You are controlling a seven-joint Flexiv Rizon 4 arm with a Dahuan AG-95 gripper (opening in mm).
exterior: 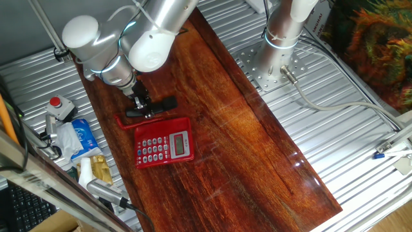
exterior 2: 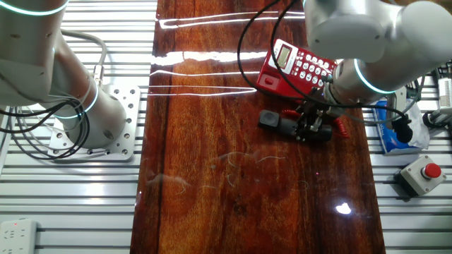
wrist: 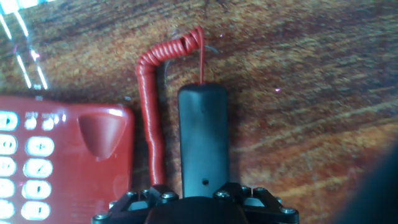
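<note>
A red desk phone (exterior: pixel 163 143) with silver keys and a small display lies on the wooden board. Its black handset (exterior: pixel 168 103) lies off the cradle, alongside the phone's edge, on or very near the board. In the wrist view, the handset (wrist: pixel 204 140) points away from me, and a coiled red cord (wrist: pixel 149 112) runs from its far end back along its left side. My gripper (exterior: pixel 143 109) is at the handset's middle, pointing down. Seen from the wrist, my gripper straddles the handset's near part; the fingertips are hidden, so whether they press on it does not show.
Beside the board are a red-topped stop button (exterior 2: pixel 431 171) and a blue-white packet (exterior: pixel 82 138). My arm's base (exterior: pixel 273 64) stands on the slatted table opposite. Most of the wooden board (exterior: pixel 251 161) is bare.
</note>
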